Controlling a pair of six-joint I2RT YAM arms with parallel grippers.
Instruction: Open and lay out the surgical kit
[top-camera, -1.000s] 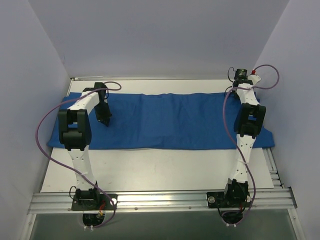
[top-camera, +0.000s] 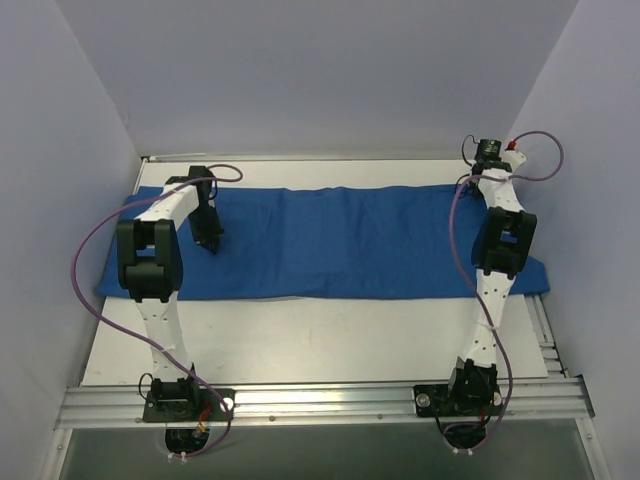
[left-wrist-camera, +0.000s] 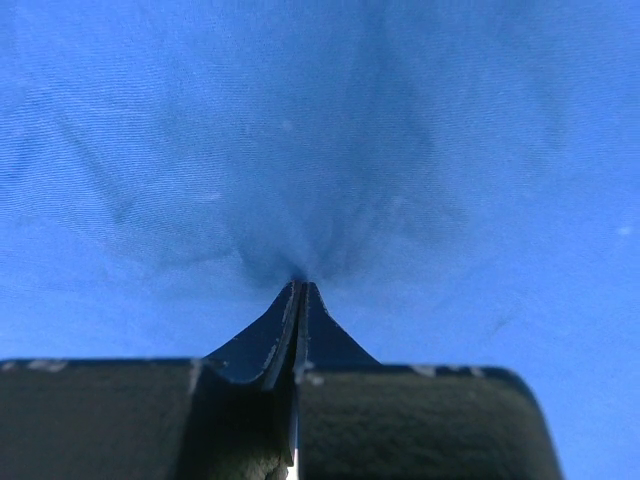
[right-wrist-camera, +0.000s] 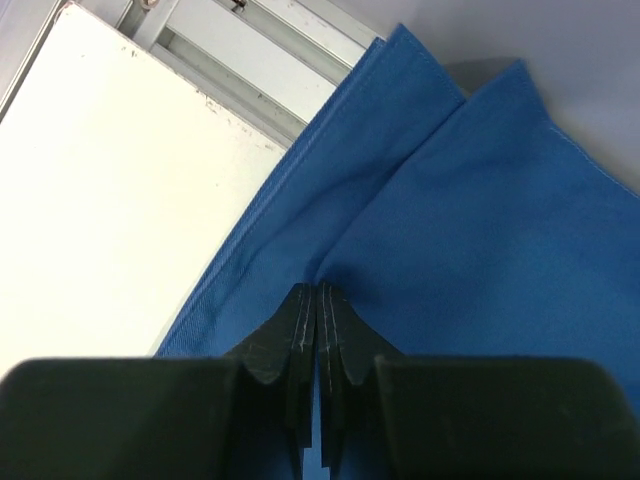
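A blue cloth lies spread over most of the white table, its far right part under the right arm. In the right wrist view, my right gripper is shut on a fold of this cloth, close to its edge. The tips of my left gripper press together on the cloth at the left side of the table. Nothing shows between them, and shallow wrinkles spread around that spot. No instruments are visible in any view.
Bare white table runs along the front. Grey walls stand close on the right, left and back. A metal rail borders the table edge near the right gripper. Purple cables loop over both arms.
The right arm has shifted slightly to the right. The left arm has stayed still.
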